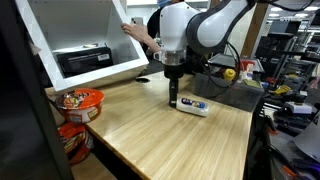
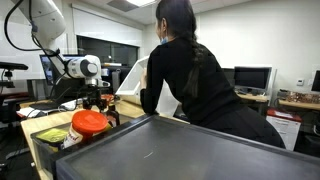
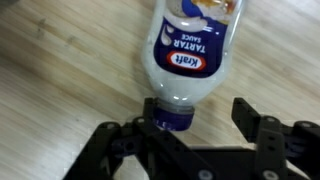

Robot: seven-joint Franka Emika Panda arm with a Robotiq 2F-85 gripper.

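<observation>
A tartar sauce bottle (image 3: 190, 45) with a blue and red label lies on its side on the wooden table, its dark blue cap (image 3: 172, 115) toward my gripper. The gripper's fingers stand apart: one is close beside the cap on the left, while the right finger (image 3: 243, 112) has a clear gap to it. In exterior view 1 the white bottle (image 1: 193, 106) rests near the middle of the table, with the gripper (image 1: 173, 98) low at its left end. In exterior view 2, the arm (image 2: 85, 68) is far off and the bottle cannot be made out.
Red-rimmed bowls (image 1: 78, 104) of packets sit at the table's left. Behind is an open white box (image 1: 85, 50); a grey bin (image 1: 235, 93) stands to the right. A person in black (image 2: 205, 80) stands near the table. The table's front is bare.
</observation>
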